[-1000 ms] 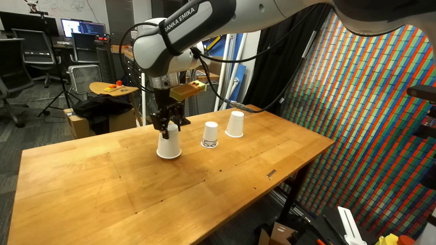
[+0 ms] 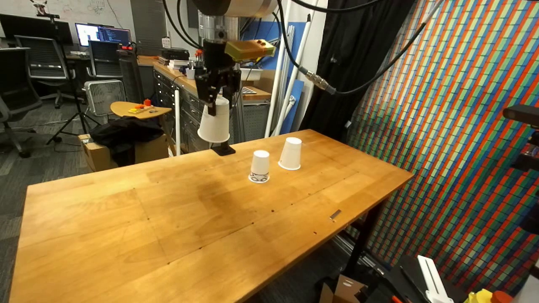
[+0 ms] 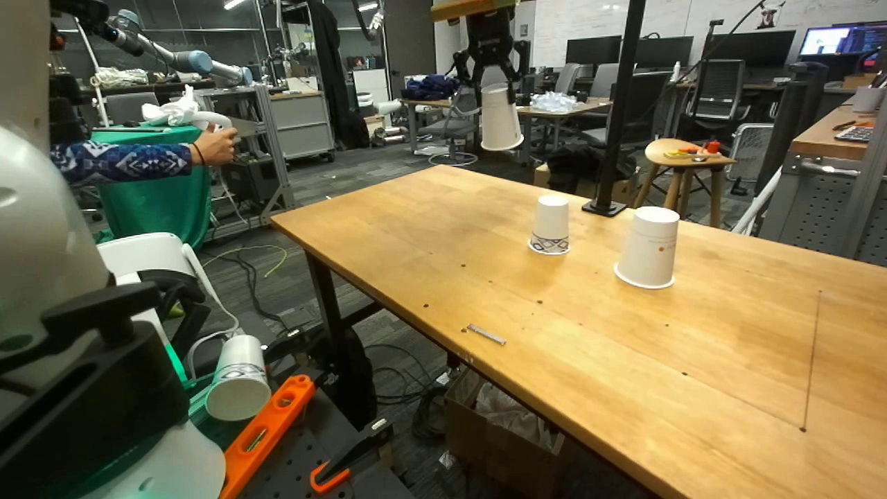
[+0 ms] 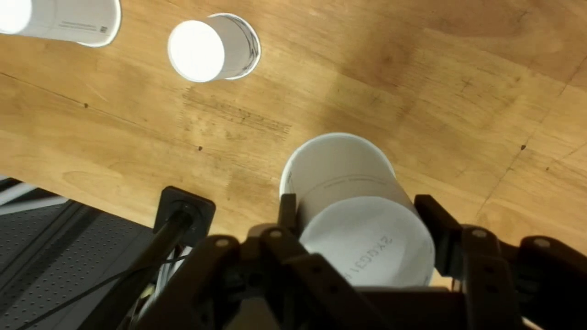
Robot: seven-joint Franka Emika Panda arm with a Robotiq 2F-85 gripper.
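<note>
My gripper is shut on an upside-down white paper cup (image 2: 214, 123), one finger against each side of it. In exterior view 2 that cup (image 3: 500, 120) hangs clear above the table, tilted slightly. Two other cups stand upside down on the wood. The smaller one (image 2: 260, 166) has a dark looped pattern near its rim. Beside it, the larger plain cup (image 2: 290, 154) stands a short gap away; exterior view 2 shows a small orange mark on its side. The wrist view has the small cup (image 4: 214, 48) at upper left, with the larger cup (image 4: 71, 19) cut by the frame's edge.
A black post base (image 3: 604, 208) stands at the table's edge, close to the held cup in the wrist view. A small metal strip (image 3: 486, 334) lies near the opposite edge. Much of the wooden table (image 2: 126, 227) is bare.
A second ago the held cup was at table level with my gripper around its upper part. Now gripper and cup are well above the table. The other two cups have not moved.
</note>
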